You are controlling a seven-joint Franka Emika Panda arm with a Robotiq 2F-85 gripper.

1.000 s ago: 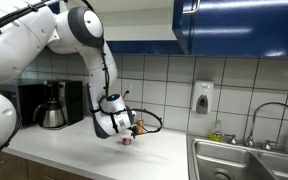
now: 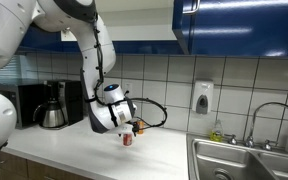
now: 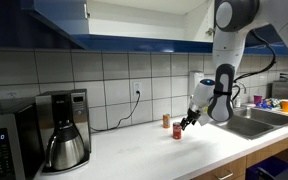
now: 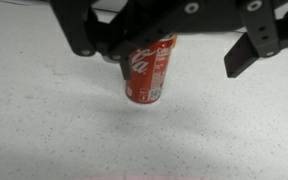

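Observation:
A red Coca-Cola can (image 4: 149, 75) stands upright on the white counter, its upper part hidden behind the gripper in the wrist view. In that view my gripper is open, one finger on each side of the can, which sits closer to the left finger. Exterior view 1 has the can (image 2: 127, 139) just below my gripper (image 2: 132, 128). From the other side, exterior view 2 shows the can (image 3: 177, 131) beside the gripper (image 3: 187, 124). No grip on it is visible.
An orange-brown container (image 2: 140, 127) stands behind the can near the tiled wall. A coffee maker (image 3: 65, 130) and a microwave (image 3: 13, 140) occupy one end; the sink (image 2: 229, 158) lies at the other. The counter's front is mostly clear.
The arm has drawn back and slightly up, to the left in exterior view 1. More of the can shows under the gripper now; the can appears to stay in place.

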